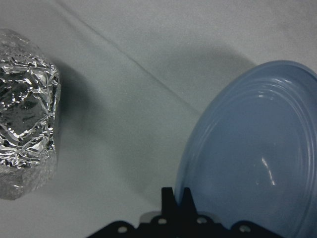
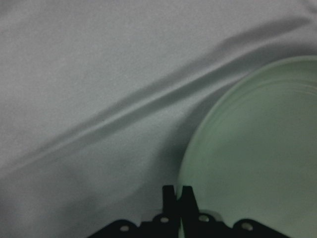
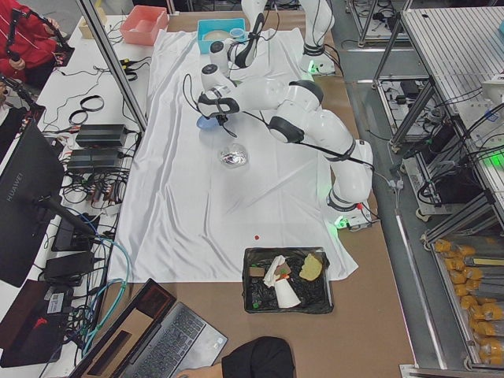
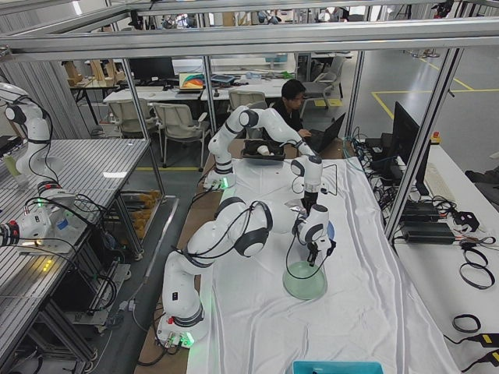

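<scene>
My left gripper is closed on the near rim of a blue plate [image 1: 252, 148]; in the camera left view that plate [image 3: 206, 124] is partly hidden by the arm. A foil-wrapped item [image 1: 25, 111] lies on the white cloth to its left, seen also in the camera left view [image 3: 234, 155]. My right gripper is closed on the rim of a pale green plate [image 2: 252, 148], which shows in the camera right view [image 4: 304, 286] on the cloth.
A black bin [image 3: 252, 299] with scraps stands at the cloth's near end in the camera left view. A blue tub [image 3: 203, 39] and a pink tub [image 3: 142, 27] are at the far end. The cloth between foil and black bin is mostly clear, bar a small red dot.
</scene>
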